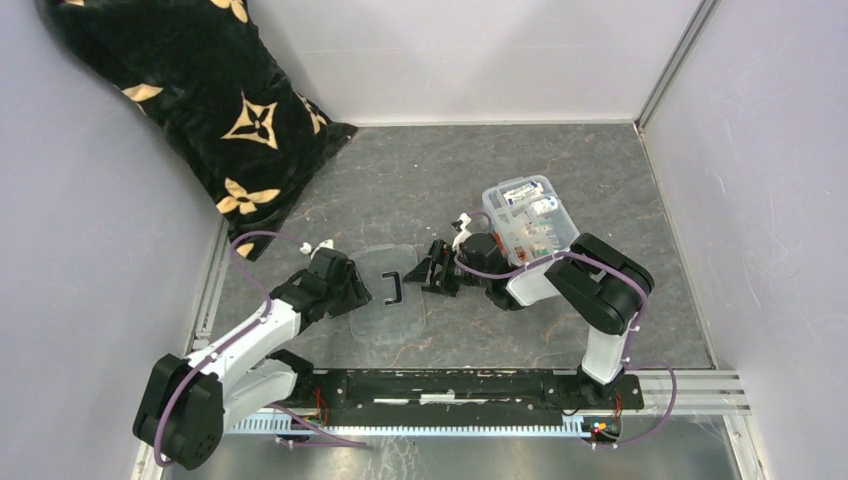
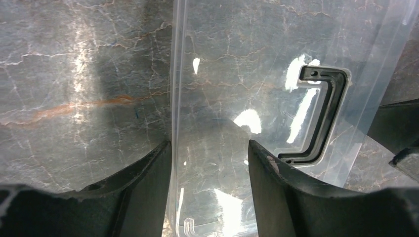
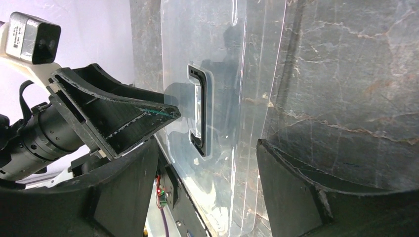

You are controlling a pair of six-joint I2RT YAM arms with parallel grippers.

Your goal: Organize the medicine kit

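A clear plastic lid with a black handle lies on the grey floor in front of both arms. My left gripper is at the lid's left edge; in the left wrist view its fingers straddle that edge, and I cannot tell how firmly they hold it. My right gripper is at the lid's opposite edge; in the right wrist view its fingers stand apart around that edge. The open medicine box, holding packs and other small items, sits behind my right arm.
A dark cushion with gold patterns leans in the back-left corner. White walls bound the sides and back. The floor behind the lid is clear.
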